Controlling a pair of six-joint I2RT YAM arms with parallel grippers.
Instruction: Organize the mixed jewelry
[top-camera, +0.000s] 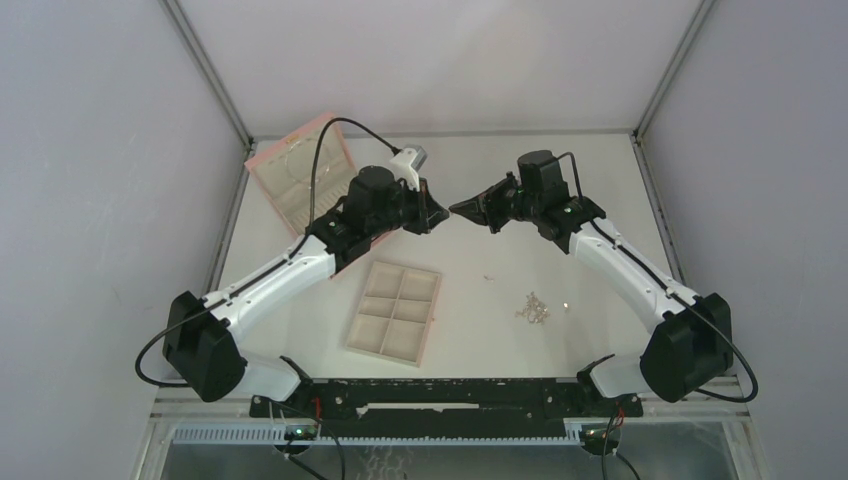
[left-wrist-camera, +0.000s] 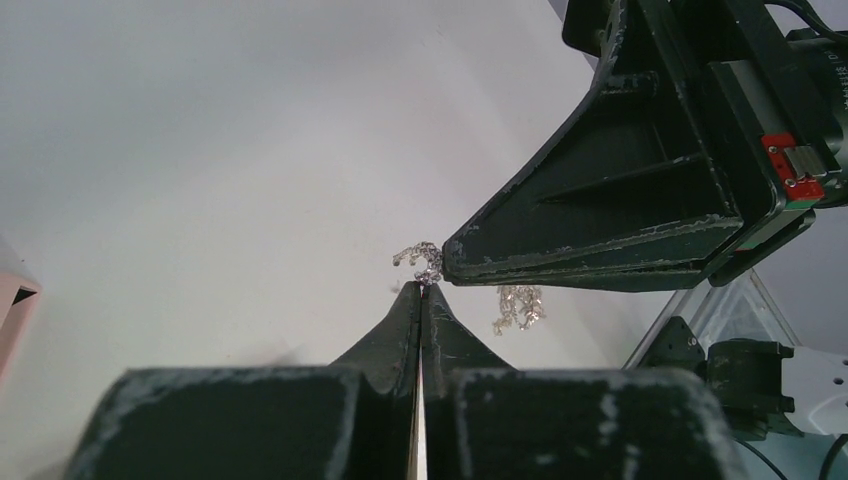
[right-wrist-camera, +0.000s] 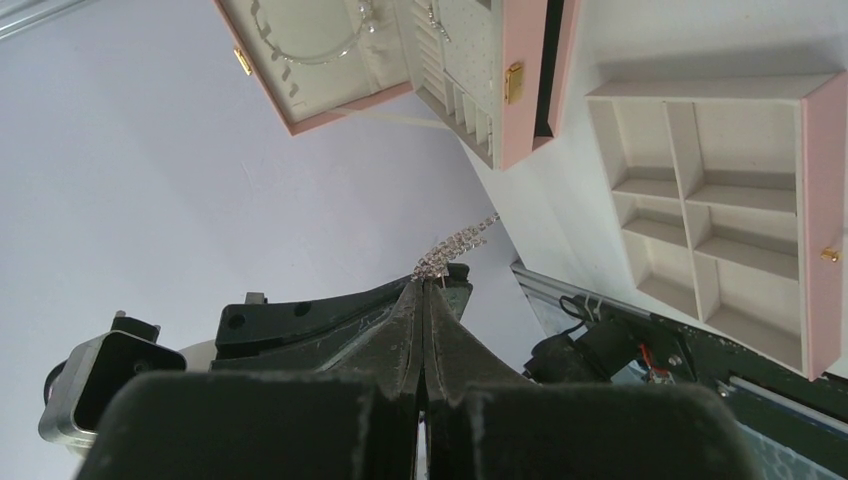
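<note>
In the top view my left gripper (top-camera: 447, 214) and right gripper (top-camera: 452, 209) meet nearly tip to tip above the table, both shut. A small sparkly chain (left-wrist-camera: 424, 256) is pinched at the right fingertips and touches the left gripper's tip. From the right wrist side, the same chain (right-wrist-camera: 458, 247) rises from the right fingertips, its free end slanting up and to the right. Beneath, on the table, lies a tangled jewelry pile (top-camera: 535, 308). The open pink jewelry box (top-camera: 291, 175) is at the back left, partly covered by my left arm.
A divided tray (top-camera: 393, 312) with bare compartments sits front left of centre. Beside the pile is a small shiny piece (top-camera: 565, 306); a tiny bit (top-camera: 488, 278) lies farther left. The table's back right is clear.
</note>
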